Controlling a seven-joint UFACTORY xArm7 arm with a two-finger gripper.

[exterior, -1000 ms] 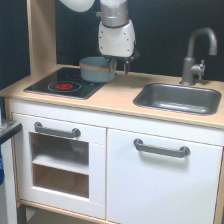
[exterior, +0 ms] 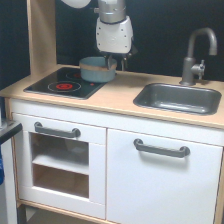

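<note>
A blue-grey pot (exterior: pixel 95 75) stands at the back of the toy kitchen's counter, at the right edge of the black cooktop (exterior: pixel 66 84). My white arm reaches down from above, and my gripper (exterior: pixel 117 62) is at the pot's right side, close to its rim. The dark fingers are small and partly lost against the dark wall. Whether they touch the pot or have hold of it cannot be made out.
To the right, a grey sink (exterior: pixel 178 98) with a tall faucet (exterior: pixel 192 58) is set into the wooden counter (exterior: pixel 120 95). Below are an oven-like door (exterior: pixel 60 130) and a white cabinet door (exterior: pixel 160 180) with grey handles. Counter between cooktop and sink is bare.
My hand has shifted very slightly up and to the left beside the pot. The pot is in nearly the same place.
</note>
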